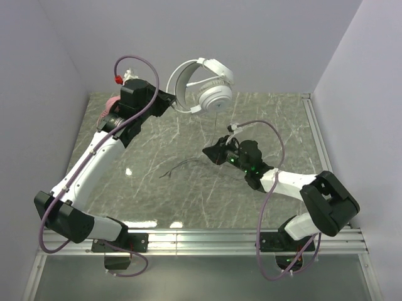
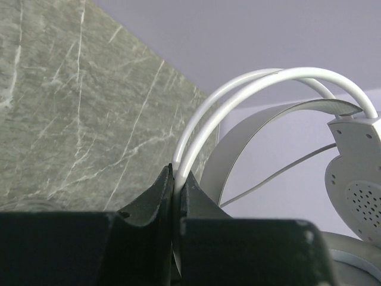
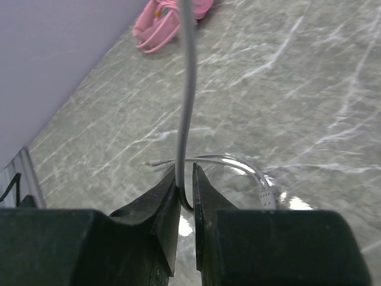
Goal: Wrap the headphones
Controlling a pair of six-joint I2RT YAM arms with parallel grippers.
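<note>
White over-ear headphones (image 1: 215, 96) hang in the air above the table's far half. My left gripper (image 1: 171, 100) is shut on their thin white headband rods (image 2: 196, 140), with the ear cup (image 2: 360, 193) off to the right in the left wrist view. Below the headphones is my right gripper (image 1: 206, 152), its fingers slightly parted. The grey headphone cable (image 3: 187, 89) comes down between its fingers, close to the left one, with a narrow gap at the right. The cable's loose end (image 3: 232, 159) curves over the table.
A pink basket-like item (image 3: 156, 27) stands at the back left, partly behind my left arm in the top view. The marble-patterned table (image 1: 151, 188) is bare in front, with grey walls (image 1: 188, 31) behind and on both sides.
</note>
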